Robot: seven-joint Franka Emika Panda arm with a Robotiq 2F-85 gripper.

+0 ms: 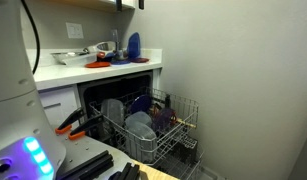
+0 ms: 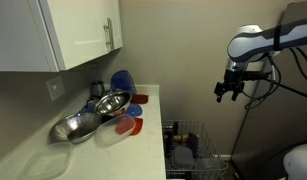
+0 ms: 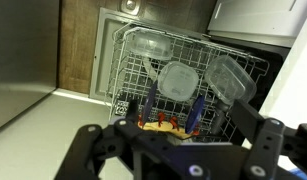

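High above the pulled-out dishwasher rack, my gripper points downward. Its dark fingers are spread wide along the bottom of the wrist view, and the gripper has nothing between them. Beneath it in that view, the wire rack holds a clear container at upper left, a round translucent lid or bowl in the middle and another clear container at right. Round blue lids on edge and some red and yellow pieces are near the rack's lower edge, partly hidden by the gripper.
Metal bowls, a clear container beside a flat red piece, an empty clear tray and an upright blue board stand on the white counter. A white cabinet hangs over it. Open air surrounds the gripper.
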